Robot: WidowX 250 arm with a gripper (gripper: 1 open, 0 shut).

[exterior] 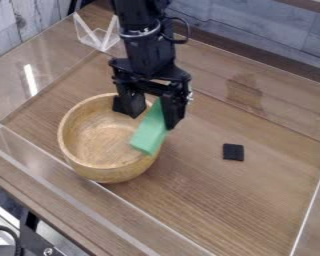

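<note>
My black gripper (151,100) hangs from the top of the camera view over the back rim of a round wooden bowl (89,140). A teal, elongated object (152,133) lies tilted at the bowl's right side, just below the gripper's right part. The gripper is open; whether its fingertips touch the teal object cannot be told.
A small black square (232,152) lies on the wooden table (243,200) to the right. A clear plastic item (96,30) is at the back left. The right and front of the table are mostly bare.
</note>
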